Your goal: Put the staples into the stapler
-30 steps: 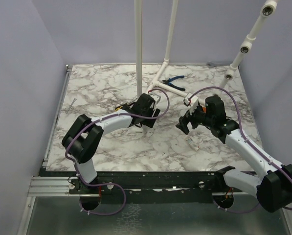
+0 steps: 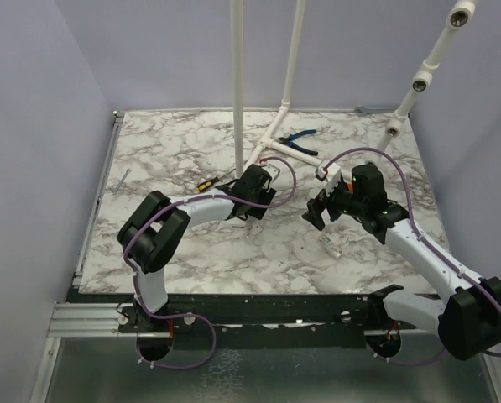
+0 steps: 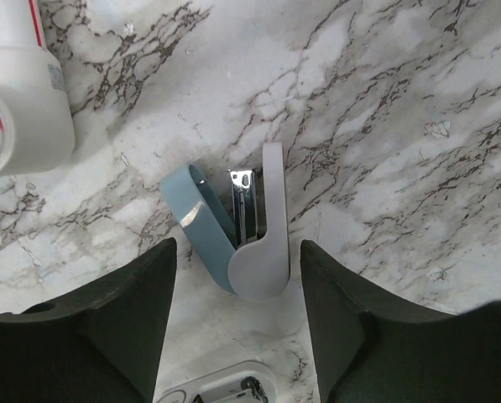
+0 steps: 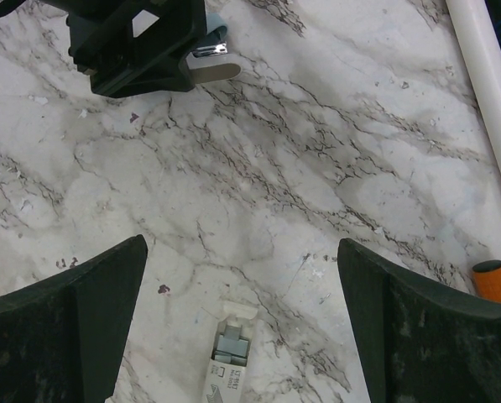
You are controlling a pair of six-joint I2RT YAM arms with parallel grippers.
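The stapler, with a blue-grey handle, a pale grey arm and a metal staple channel, lies with its arms spread in the left wrist view. My left gripper's fingers stand part-way apart on either side of its hinge end. Marble shows between each finger and the stapler, so a firm hold cannot be confirmed. In the top view the left gripper hides most of it. A small white printed box with a grey piece at its end lies below my right gripper, which is open and empty.
A white pipe joint lies near the stapler. A white-edged tool is at the lower edge there. An orange handle and a white pipe border the right side. Blue-handled pliers lie farther back.
In the top view my left arm has shifted slightly to the right and toward the front. The right arm and the small white box look unchanged.
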